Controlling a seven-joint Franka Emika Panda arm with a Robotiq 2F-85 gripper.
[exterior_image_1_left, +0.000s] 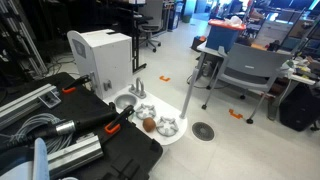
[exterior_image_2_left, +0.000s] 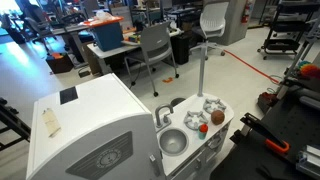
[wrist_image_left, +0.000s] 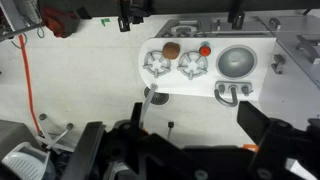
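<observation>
A white toy kitchen counter (wrist_image_left: 215, 80) lies below my gripper in the wrist view. The gripper's dark fingers stand wide apart at the bottom of that view, with nothing seen between them. On the counter, a brown round object (wrist_image_left: 172, 50) sits by the left burner (wrist_image_left: 156, 64). A small red object (wrist_image_left: 205, 50) is at the edge of the right burner (wrist_image_left: 193, 66). Beside the burners is a grey round sink (wrist_image_left: 237, 62) with a faucet (wrist_image_left: 232, 94). In exterior view 2 the brown object (exterior_image_2_left: 218, 116) and red object (exterior_image_2_left: 203, 128) also show. Neither exterior view clearly shows the gripper.
A tall white cabinet panel (exterior_image_2_left: 95, 130) rises at the counter's sink end. The black table (exterior_image_1_left: 130, 150) carries orange-handled clamps (exterior_image_1_left: 117, 122) and cables (exterior_image_1_left: 38, 125). Beyond the counter are open floor (exterior_image_1_left: 225, 150) and a grey chair (exterior_image_1_left: 250, 70).
</observation>
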